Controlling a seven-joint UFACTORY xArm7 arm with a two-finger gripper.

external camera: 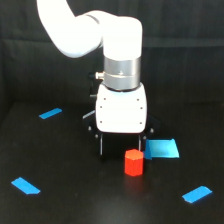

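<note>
A red block (134,163) sits on the dark table, close to the camera side of the arm. Behind it and to its right lies a light blue square patch (163,149), partly covered from this view by the right side of my gripper. My gripper (121,152) points downward with its thin fingers spread apart. Nothing shows held between them. The block appears just below and right of the gap's middle; how far apart in depth they are, I cannot tell.
Short blue strips mark the table: a far-left strip (51,113), a near-left strip (26,186) and a near-right strip (197,194). Dark curtains hang behind. Much of the table is bare.
</note>
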